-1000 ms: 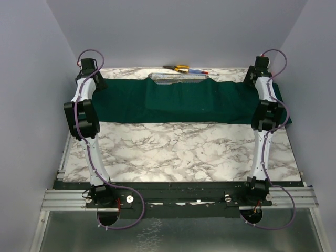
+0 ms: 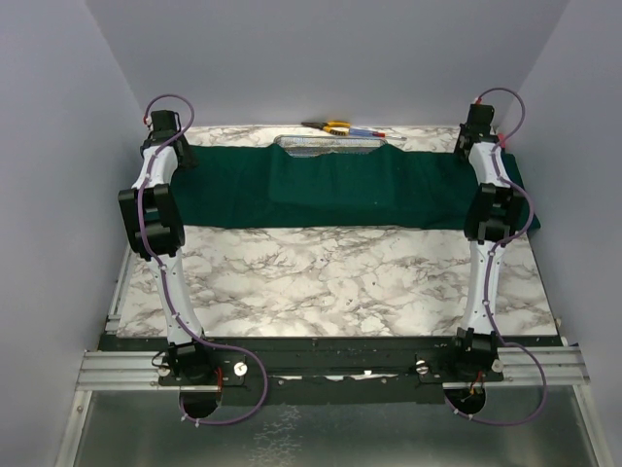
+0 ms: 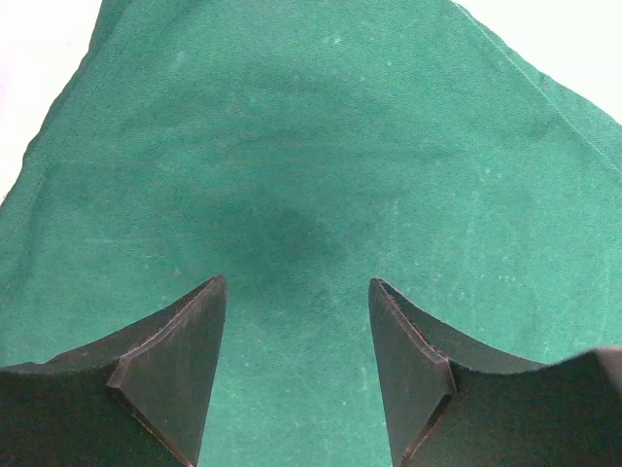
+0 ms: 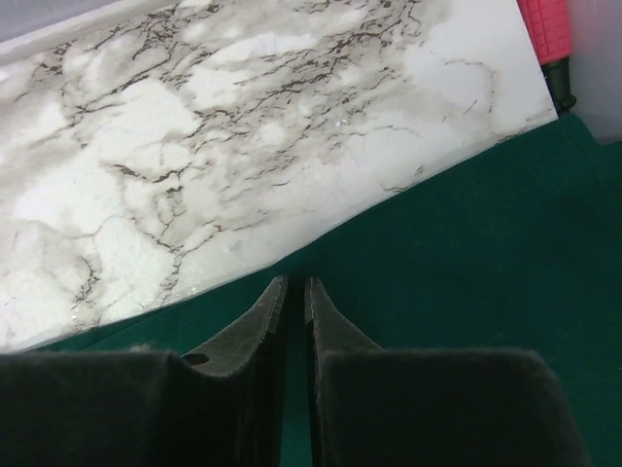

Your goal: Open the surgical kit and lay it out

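Observation:
A dark green cloth is spread in a long strip across the back half of the marble table. My left gripper is over the cloth's left end, fingers apart with only cloth below them. My right gripper is at the cloth's back edge on the right end, its fingertips close together with a narrow gap; whether cloth is between them I cannot tell. A perforated metal tray shows behind the middle of the cloth, partly covered by it.
Yellow-handled tools and blue-and-red ones lie behind the tray. A red item stands at the back right corner. The front half of the marble table is clear. Walls rise at both sides and the back.
My right gripper has shifted slightly over the cloth's right end. The left arm and the cloth look almost unchanged.

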